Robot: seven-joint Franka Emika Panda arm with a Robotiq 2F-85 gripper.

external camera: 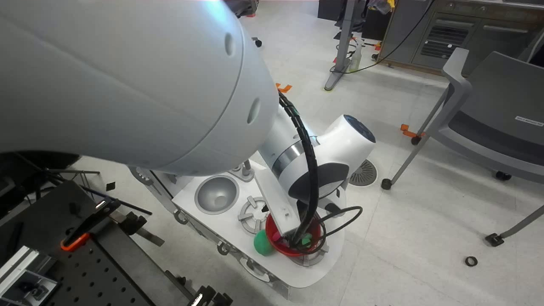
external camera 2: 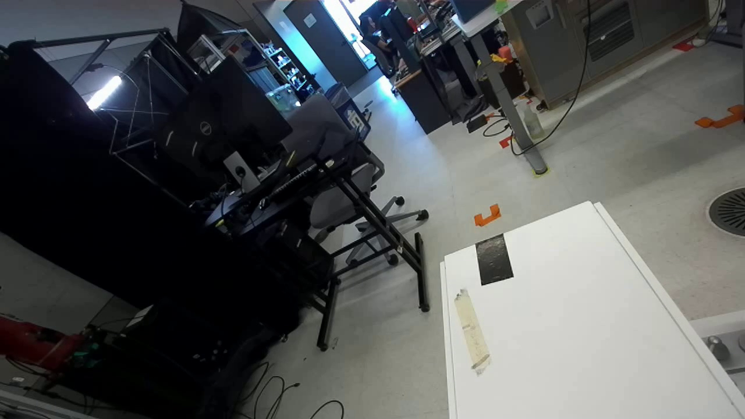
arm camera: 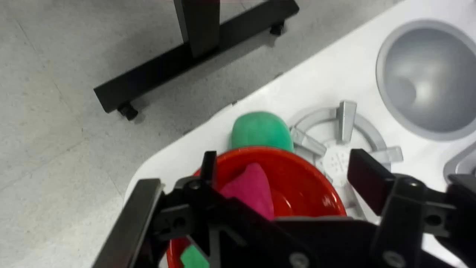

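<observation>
A red bowl (arm camera: 308,178) stands on the white play-kitchen top, over the front burner ring in exterior view 1. Inside it lie a pink object (arm camera: 253,187) and a green piece (arm camera: 194,257), the latter partly hidden by gripper parts. Against the bowl's outer side rests a green rounded object (arm camera: 261,130), also seen in exterior view 1. My gripper is over the bowl, its fingers partly open and nothing visibly held between them. From exterior view 1, the arm and its black cable hide the fingertips.
Beside the bowl are a bare burner (external camera: 252,215) and a grey sink basin (external camera: 216,194). A loose cable loop (external camera: 349,219) hangs off the wrist. A dark perforated table (external camera: 86,260) stands close by at lower left. Open floor lies to the right.
</observation>
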